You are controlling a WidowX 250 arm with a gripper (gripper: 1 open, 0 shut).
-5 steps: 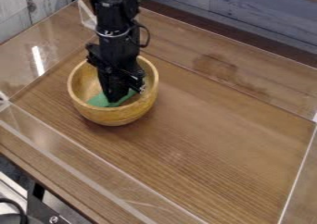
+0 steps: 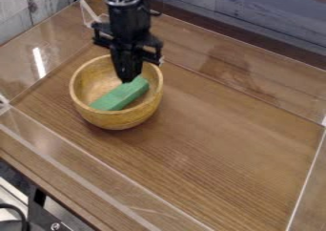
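Observation:
A yellow bowl (image 2: 84,90) stands on the left part of the wooden table, holding a green oblong block (image 2: 121,95) that lies slanted in it. My black gripper (image 2: 128,66) is above the back of the bowl, clear of most of the block. Its fingertips are dark and small; nothing green shows between them, and it looks shut.
The wooden table (image 2: 230,139) is bare to the right and in front of the bowl. A pale wall runs along the back, and a cable lies at the lower left corner.
My gripper has moved up and back out of the bowl, leaving the green block in plain sight inside it.

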